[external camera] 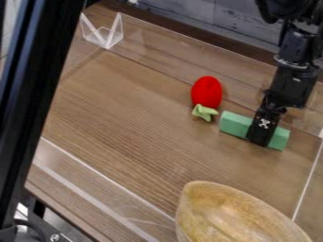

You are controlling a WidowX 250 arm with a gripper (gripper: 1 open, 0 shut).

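A green block [237, 125] lies on the wooden table at the right. My black gripper [265, 129] reaches down from the upper right over the block's right part, its fingers open around or on it; the far finger is partly hidden. A red object [207, 91] with a small pale green piece [205, 112] at its lower end lies just left of the block.
A tan bowl [228, 217] sits at the bottom right. A clear plastic stand [104, 30] is at the back left. The left and middle of the table [127, 123] are bare. A dark wall edge runs down the far left.
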